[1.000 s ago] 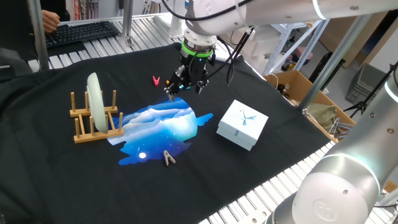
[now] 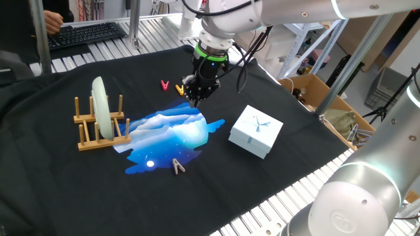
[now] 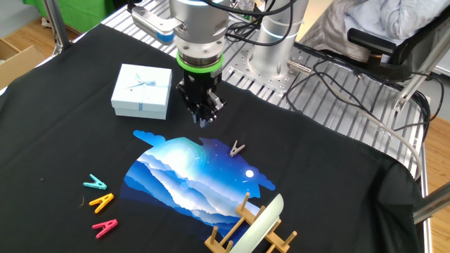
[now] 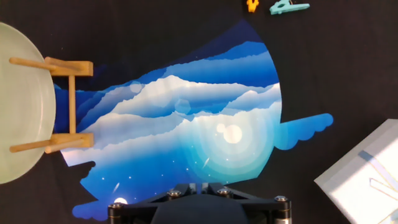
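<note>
My gripper (image 2: 194, 102) hangs in the air with its fingers drawn together; nothing shows between them. In the wrist view the gripper is likewise shut. A blue mountain-and-moon picture (image 2: 164, 134) lies flat on the black cloth. On it, near one edge, rests a pale grey clothespin (image 3: 237, 148). A light green plate (image 2: 102, 108) stands upright in a wooden rack (image 2: 105, 144) at the picture's left end. The white box (image 3: 141, 91) with a light blue ribbon sits closed beside the gripper in the second exterior view.
Teal (image 3: 95, 183), yellow (image 3: 102, 202) and red (image 3: 105, 228) clothespins lie apart on the black cloth (image 2: 52, 187). A keyboard (image 2: 85, 35) is at the far left, with a person's hand (image 2: 54, 21) nearby. Cloth in front of the rack is clear.
The gripper's fingers were spread apart and have closed together. The arm has shifted slightly right in exterior view 1, uncovering the yellow clothespin. The objects on the table appear unmoved.
</note>
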